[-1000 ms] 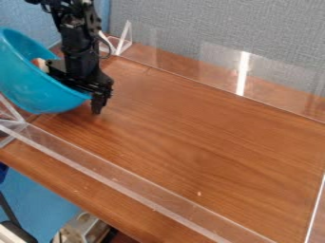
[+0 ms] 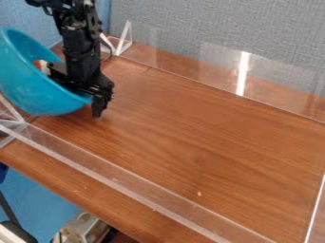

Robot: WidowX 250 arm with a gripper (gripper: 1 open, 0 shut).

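A large turquoise plastic bowl (image 2: 32, 81) stands tilted at the left end of the wooden table, with a pale tan object (image 2: 42, 66) partly visible inside it. The black robot arm reaches down from the top left, and its gripper (image 2: 97, 99) is low at the bowl's right rim, overlapping it in view. The fingers are dark and small, so whether they touch the rim is hard to tell.
Clear plastic walls edge the wooden table (image 2: 203, 142), whose middle and right are empty. A grey textured panel (image 2: 216, 28) stands behind it. Below the front left edge are a blue surface and some metal hardware.
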